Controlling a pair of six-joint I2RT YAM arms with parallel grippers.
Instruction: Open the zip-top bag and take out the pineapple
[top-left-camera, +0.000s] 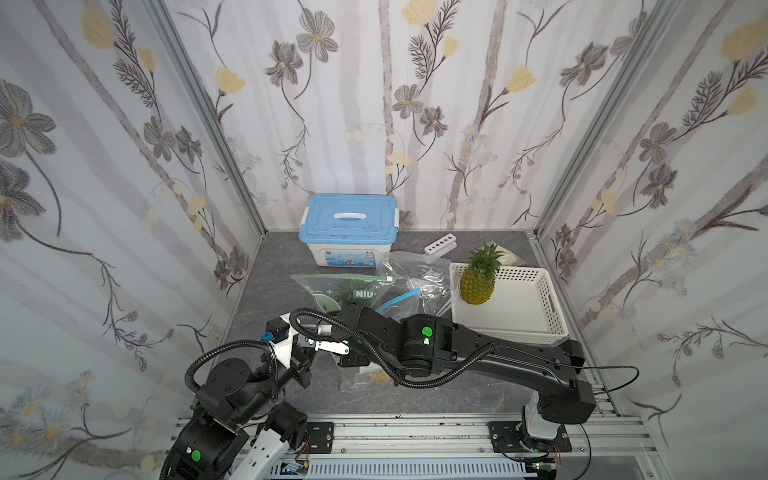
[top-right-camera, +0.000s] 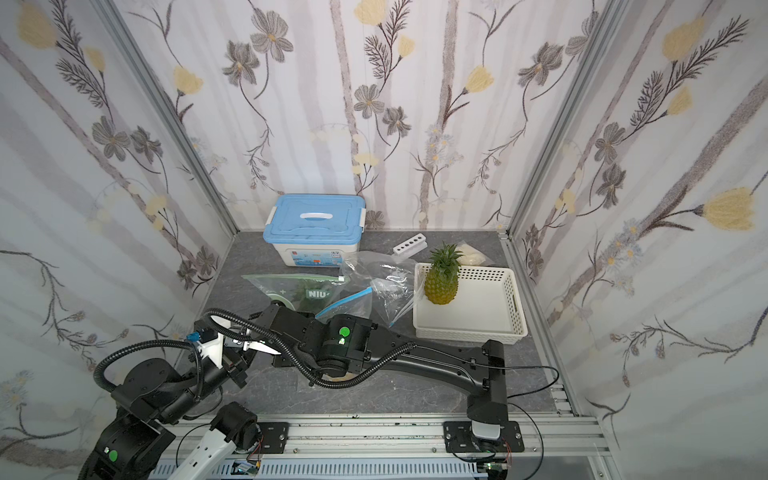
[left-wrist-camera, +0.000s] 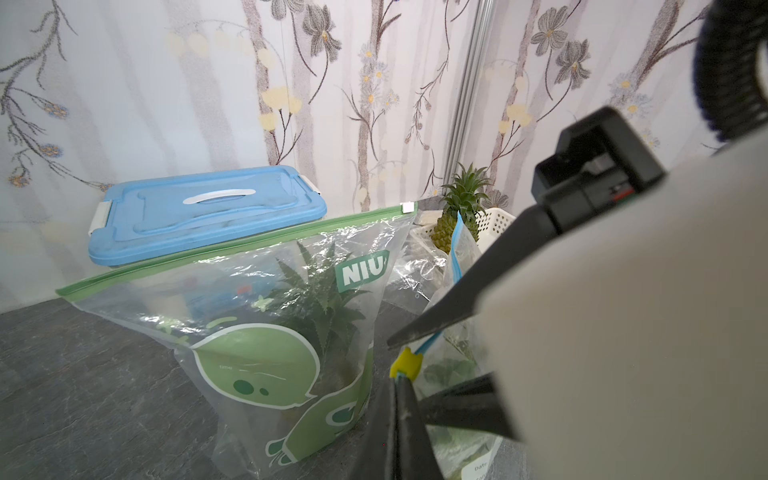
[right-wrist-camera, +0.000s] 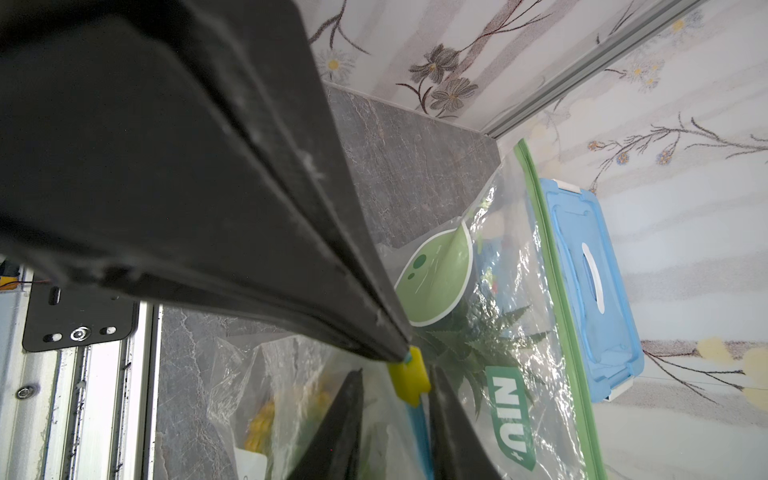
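A clear zip bag with green trim and a NIU label (left-wrist-camera: 361, 270) stands with pineapple leaves (left-wrist-camera: 316, 300) inside. In front is another bag with a blue zipper (left-wrist-camera: 456, 256) and a yellow slider (left-wrist-camera: 406, 361). My left gripper is shut at that slider; whether it grips it is unclear. My right gripper's upper finger (right-wrist-camera: 352, 304) reaches the slider from the side, its lower finger apart, so it stands open. Another pineapple (top-left-camera: 477, 286) sits in the white basket at the right.
The blue-lidded box (top-left-camera: 349, 216) stands at the back left. The white basket (top-left-camera: 544, 296) is at the right, near a white power strip (top-left-camera: 440, 245) and loose clear plastic. The arms cross the front of the grey table.
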